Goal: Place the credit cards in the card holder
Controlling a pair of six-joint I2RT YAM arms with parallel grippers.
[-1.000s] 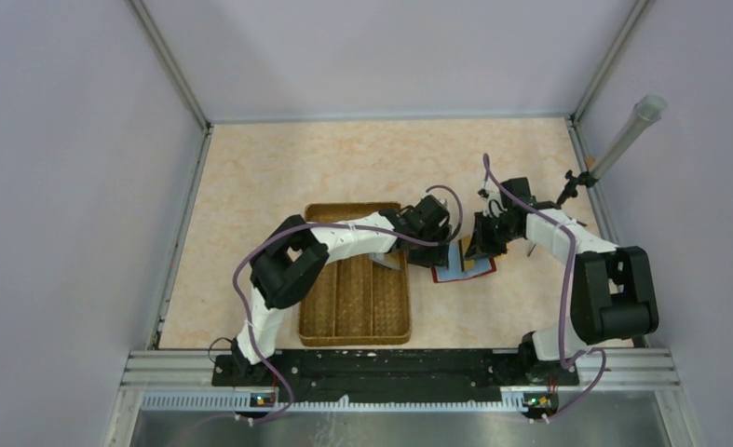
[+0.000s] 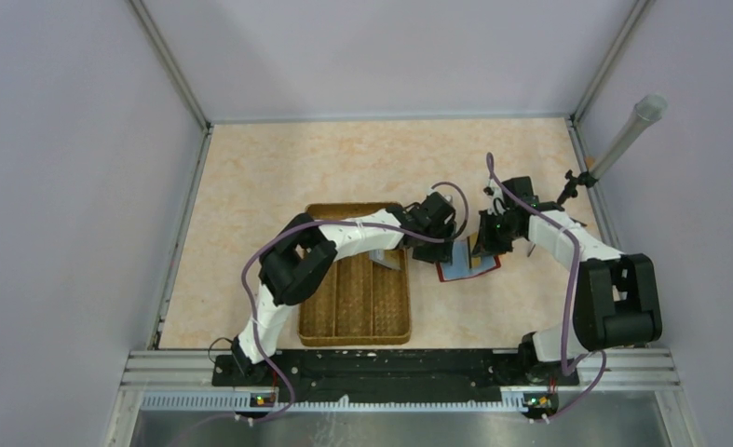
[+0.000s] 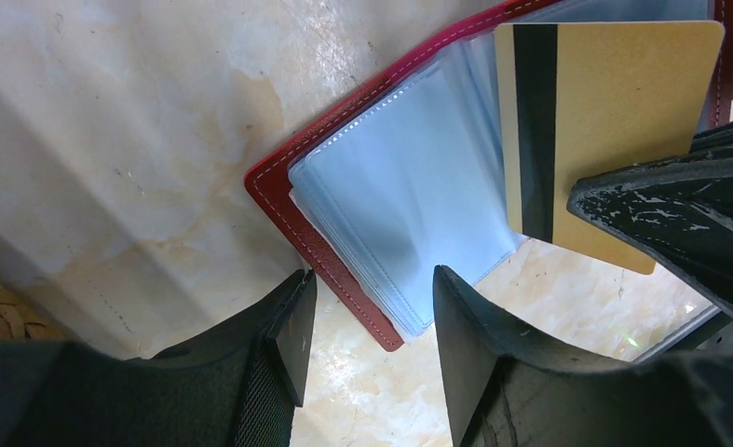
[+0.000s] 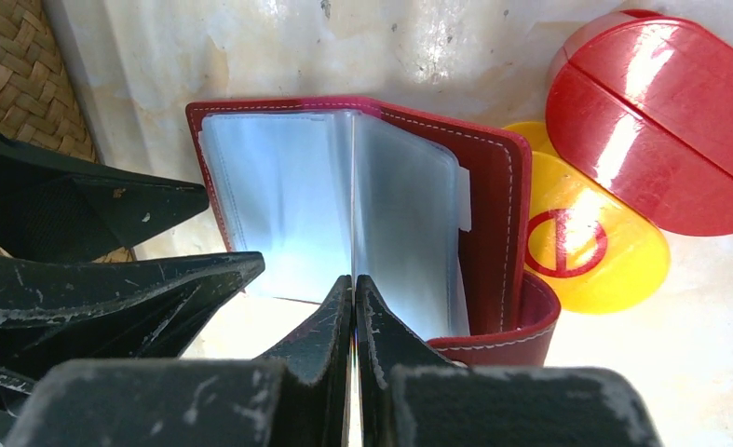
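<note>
The card holder (image 3: 409, 177) lies spread on the table, dark red with clear bluish sleeves. A gold card with a dark stripe (image 3: 614, 102) stands on edge over it, pinched in my right gripper. Seen edge-on in the right wrist view, the card is a thin line over the middle of the holder (image 4: 278, 186). Whether its far edge is inside a sleeve cannot be told. My left gripper is part open at the holder's near corner, its fingertips apart and nothing visibly gripped. From above, both grippers hide parts of the holder (image 2: 455, 265).
A woven basket with compartments (image 2: 356, 340) stands under the left arm, with a pale card-like piece (image 2: 386, 259) in it. A red and yellow object (image 4: 660, 121) lies right of the holder. Table in front of the holder is clear.
The holder has shifted slightly to the right. My right gripper and its gold card have moved a little right, and the left gripper has also edged right.
</note>
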